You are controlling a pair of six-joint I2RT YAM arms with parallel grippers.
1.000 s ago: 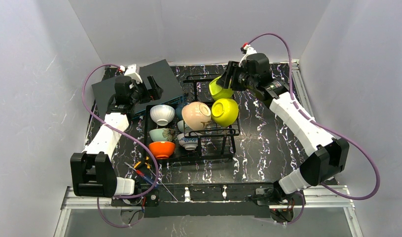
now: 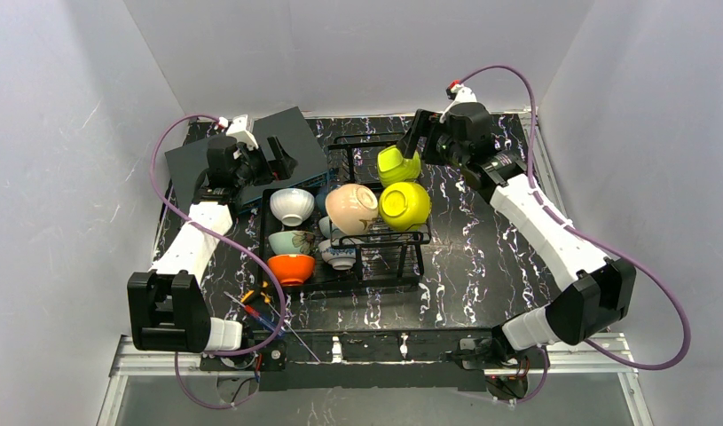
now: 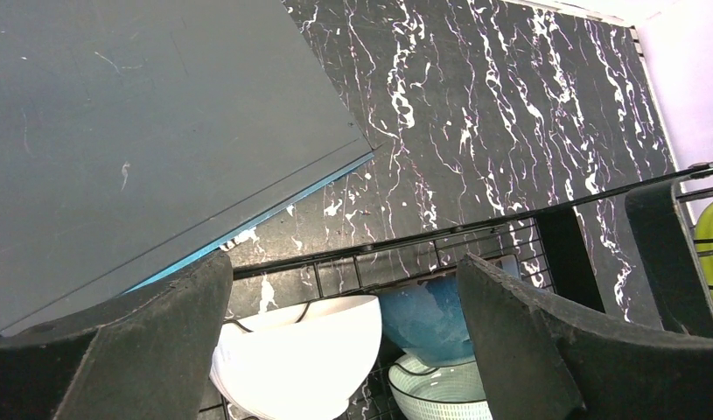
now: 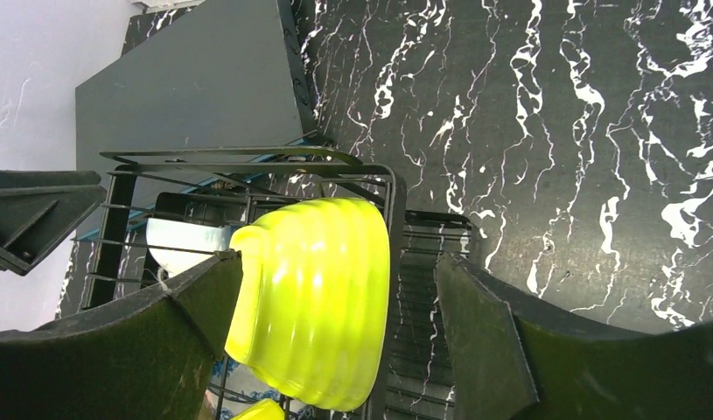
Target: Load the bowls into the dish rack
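Note:
The black dish rack [image 2: 340, 282] has two tiers. On its upper tier, at the back, a yellow-green bowl [image 2: 395, 166] rests tipped on its side; the right wrist view shows that bowl [image 4: 322, 297] against the wires. My right gripper [image 2: 417, 135] stands open around it, the right finger [image 4: 488, 332] clear of the bowl. In front lie another yellow bowl [image 2: 405, 206] and a peach bowl [image 2: 351, 209]. The lower tier holds white [image 2: 292, 206], green [image 2: 291, 243] and orange [image 2: 291, 269] bowls, among others. My left gripper [image 2: 284, 158], open and empty, hangs over the rack's back left.
A grey board [image 2: 286, 133] stands behind the rack on the left. Screwdrivers [image 2: 255, 312] lie near the front left edge. To the rack's right, the dark marbled table [image 2: 491, 257] is bare.
My right gripper, earlier shut on the yellow-green bowl, has let go and its fingers have spread. The bowl has settled onto the upper tier. The left arm has shifted slightly right.

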